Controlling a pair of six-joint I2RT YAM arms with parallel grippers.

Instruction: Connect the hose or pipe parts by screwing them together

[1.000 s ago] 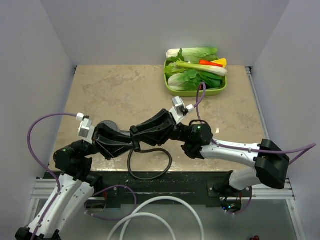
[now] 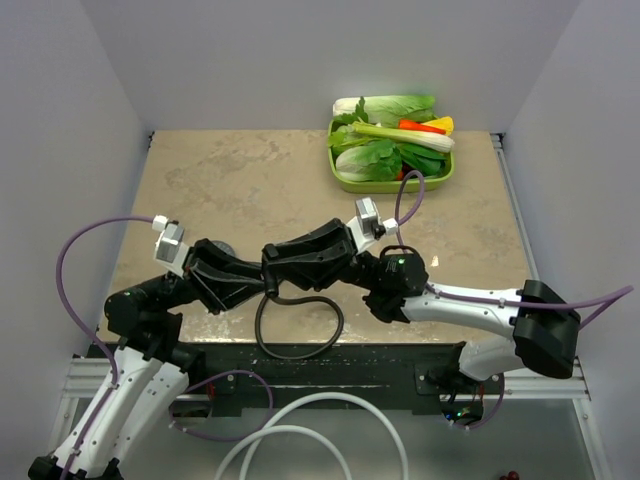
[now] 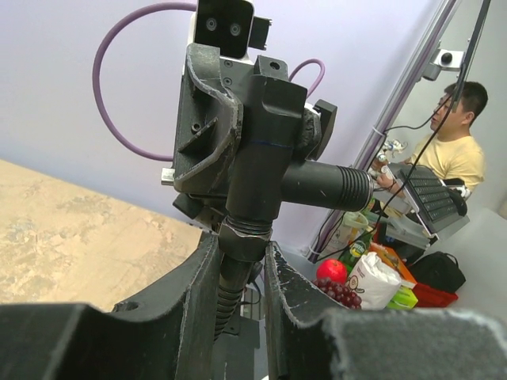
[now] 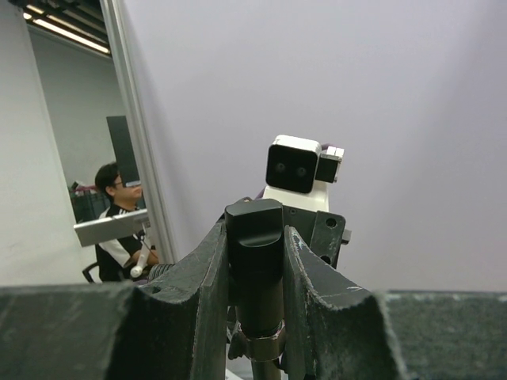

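Observation:
Both grippers meet at the centre in the top view. My left gripper is closed on a dark hose fitting, with a ribbed section below it. My right gripper holds a black cylindrical piece between its fingers. The black hose hangs in a loop below the grippers, over the table's front edge. How far the fittings are joined cannot be seen clearly.
A green basket of vegetables sits at the back right of the beige table. White hoses loop below the front edge. Walls enclose the sides and back.
The wrist of my left arm has risen slightly in the top view, and my right gripper's upper housing has shifted a little rightward. The hose loop looks unchanged.

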